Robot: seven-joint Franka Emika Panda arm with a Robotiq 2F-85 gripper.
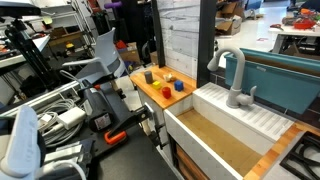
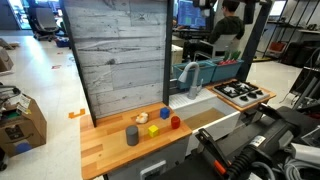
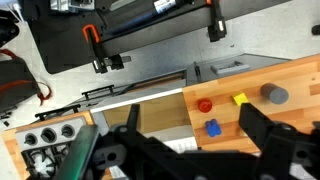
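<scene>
My gripper is open, its two dark fingers wide apart at the bottom of the wrist view with nothing held between them. It hangs well above the counter, and exterior view 2 shows it high at the upper right. On the wooden counter (image 2: 110, 155) stand a red object (image 2: 175, 122), a blue one (image 2: 164, 113), a yellow block (image 2: 153, 130) and a grey cylinder (image 2: 132, 135). Another small yellowish piece (image 2: 143, 117) lies behind them. All of these sit apart from the gripper.
Right of the objects is a white sink (image 1: 215, 130) with a tall white faucet (image 1: 237, 75). A stove (image 1: 298, 155) lies beyond it. Behind the counter rises a whitish plank wall (image 2: 125, 60); a teal bin (image 1: 270, 82) stands behind the sink. The counter's front strip looks free.
</scene>
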